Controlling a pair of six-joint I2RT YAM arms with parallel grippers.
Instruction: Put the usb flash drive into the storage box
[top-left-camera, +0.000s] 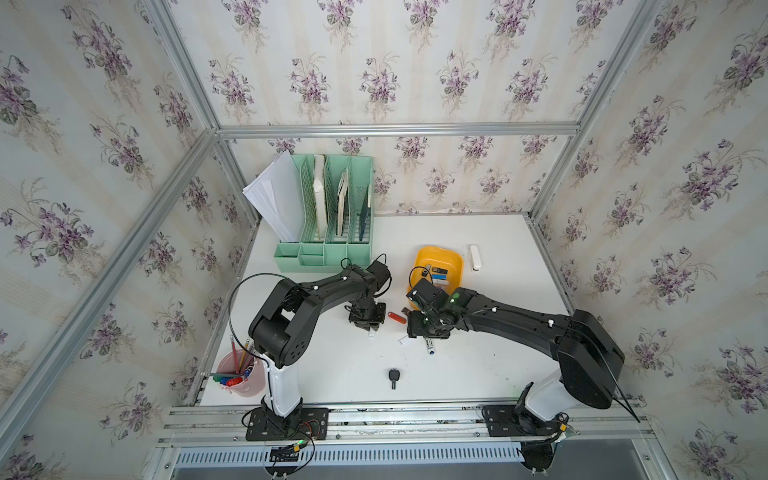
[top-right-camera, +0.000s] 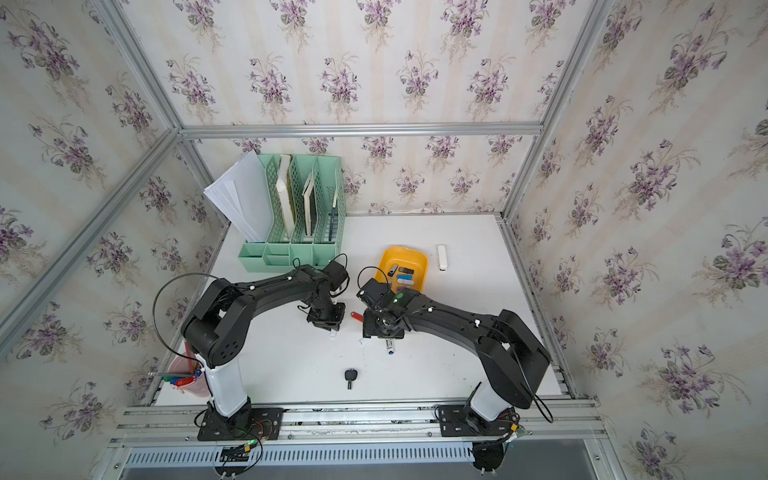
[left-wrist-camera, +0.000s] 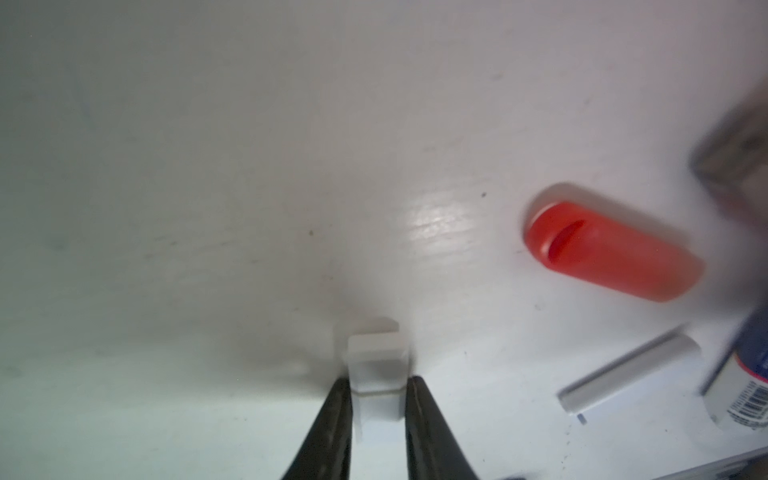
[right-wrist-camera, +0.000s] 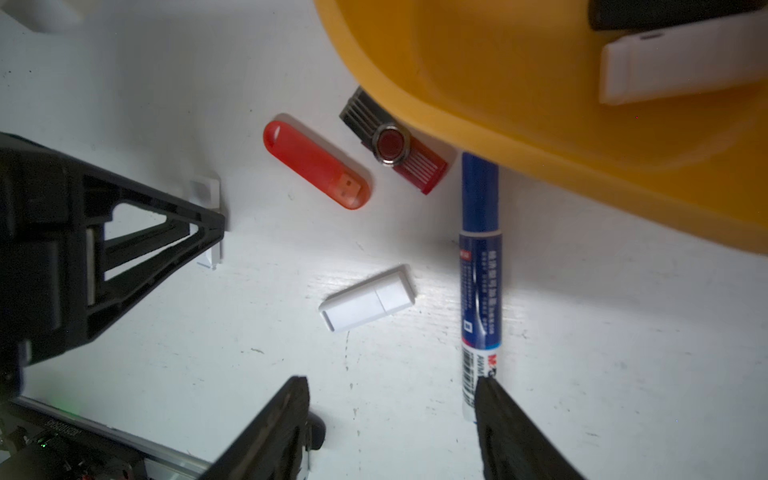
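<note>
In the left wrist view my left gripper is shut on a small white flash drive (left-wrist-camera: 377, 360), close over the table. A second white flash drive (right-wrist-camera: 368, 301) lies flat in the right wrist view. Above it rest a red flash drive (right-wrist-camera: 316, 164) and a black-and-red one with a round swivel (right-wrist-camera: 392, 142), against the box. The yellow storage box (right-wrist-camera: 560, 172) holds several drives, among them a white one (right-wrist-camera: 688, 60). My right gripper hovers open with nothing between its fingers, below the loose white drive.
A blue marker (right-wrist-camera: 481, 296) stretches from under the box's rim. A black key-like object (top-left-camera: 393, 376) lies near the front edge. A green file rack (top-left-camera: 324, 256) stands at the back left and a pink pen cup (top-left-camera: 249, 382) at the front left. The right side of the table is clear except for a white object toward the back.
</note>
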